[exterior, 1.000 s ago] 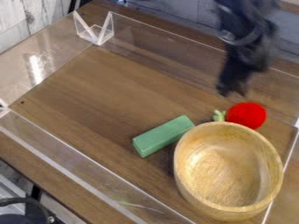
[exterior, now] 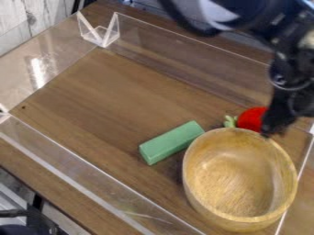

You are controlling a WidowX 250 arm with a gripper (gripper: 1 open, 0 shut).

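The black gripper (exterior: pixel 274 114) hangs at the right over a red round object (exterior: pixel 251 118) with a green top, partly covering it; motion blur hides how far its fingers are apart. A large pale wooden bowl (exterior: pixel 238 178) stands in the lower right, just in front of the red object. A green block (exterior: pixel 171 142) lies on the wooden surface left of the bowl.
The wooden tray floor (exterior: pixel 92 101) is clear on the left and middle. Clear walls edge it, with a clear plastic bracket (exterior: pixel 99 30) at the upper left.
The arm has moved right and lower, down to the red object, which it now partly covers.
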